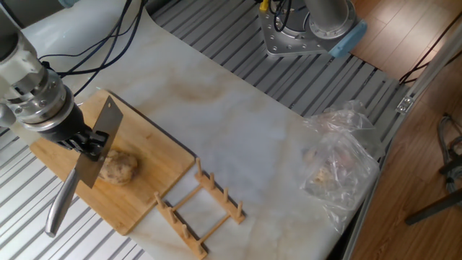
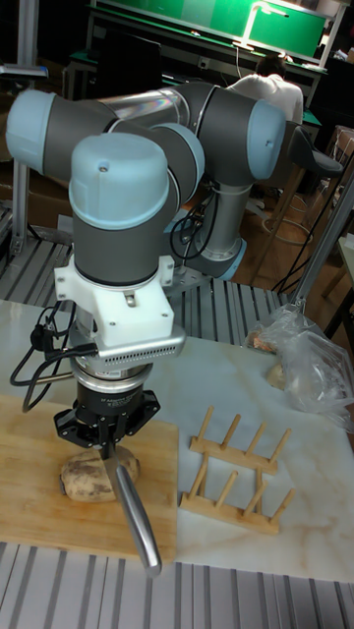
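My gripper is shut on a knife with a broad metal blade and a silver handle. In exterior view 2 the handle slants to the lower left, past the edge of the wooden cutting board. A brown potato lies on the board, partly hidden behind the blade in that view. Exterior view 3 has the gripper just above the potato, the knife's handle pointing toward the camera. Whether the blade touches the potato I cannot tell.
Beside the board stands a wooden peg rack, empty. A clear plastic bag with something inside lies near the table's far edge. Between them and behind the board, the marble-patterned tabletop is clear. Black cables hang by the arm.
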